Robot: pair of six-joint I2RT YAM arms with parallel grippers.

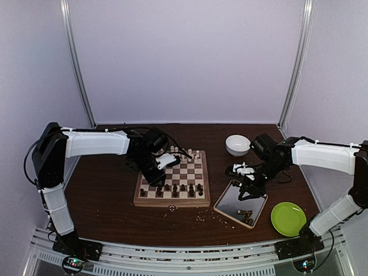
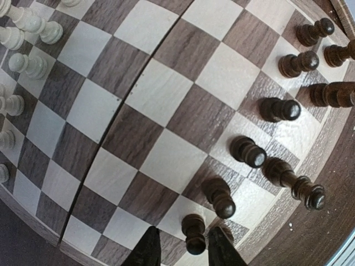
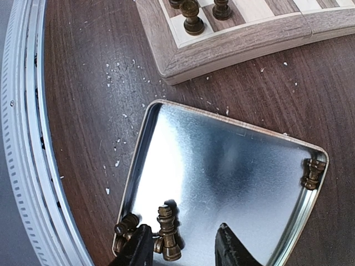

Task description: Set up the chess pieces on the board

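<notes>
A dark pawn stands upright on a pale square at the bottom of the left wrist view. Around its head, my left gripper has its fingers spread apart, not gripping it. Further dark pawns form a row across the chess board, with a taller dark piece and others behind them. White pieces stand on the far side. Over the metal tray my right gripper is open and empty. A dark crowned piece lies in the tray; a dark rook rests in its far corner.
More dark pieces lie in the tray's near corner, partly hidden by a finger. A green plate is right of the tray and a white bowl behind it. Crumbs dot the table between board and tray.
</notes>
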